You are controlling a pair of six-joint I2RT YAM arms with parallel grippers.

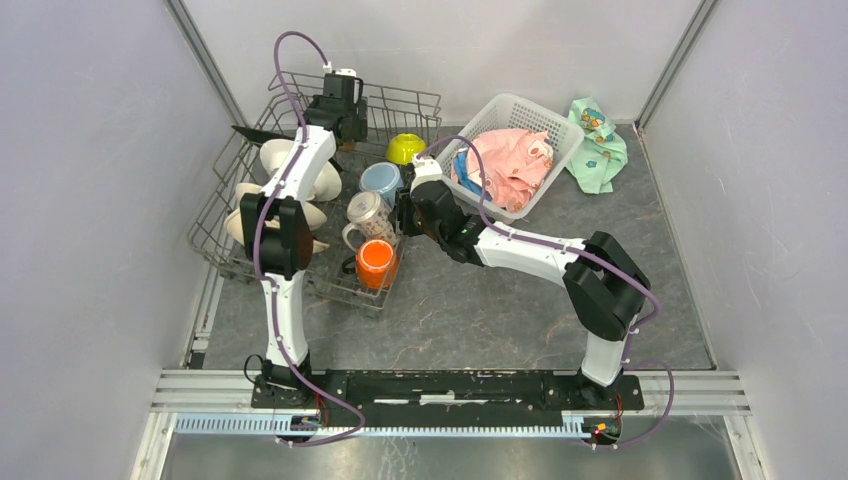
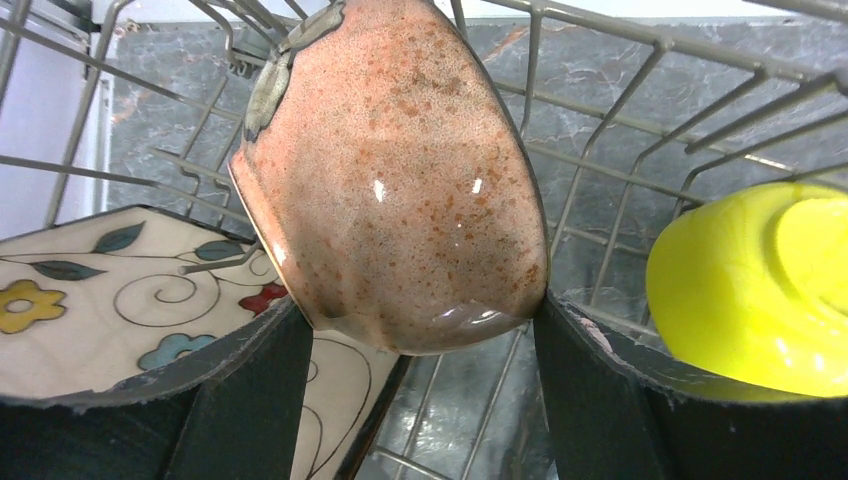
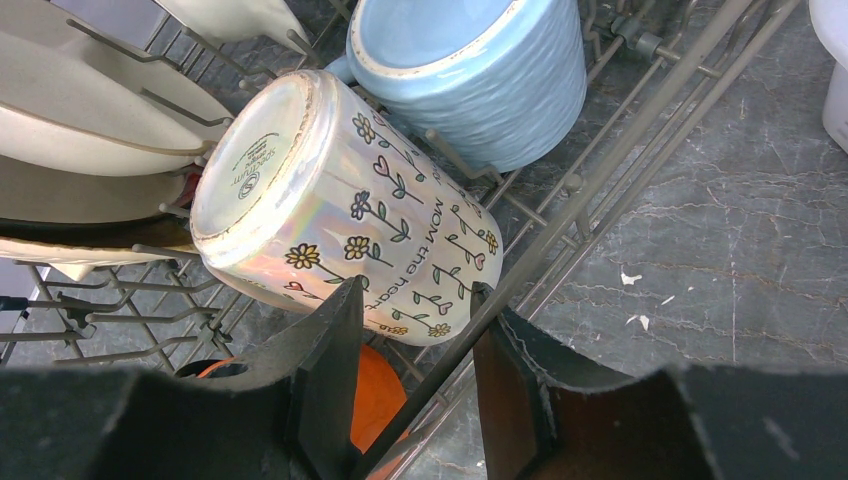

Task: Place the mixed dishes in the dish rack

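My left gripper is shut on a speckled tan dish, held over the rear of the wire rack, beside a flowered square plate and a lime bowl. My right gripper is at the rack's right rail, fingers apart, a rack wire running between them. Below it lie a flowered mug, a light blue mug and an orange mug. White dishes stand in the rack's left part.
A white basket with pink and blue cloths stands right of the rack, a green cloth beside it. The floor at front right is clear apart from small white scraps. Walls bound both sides.
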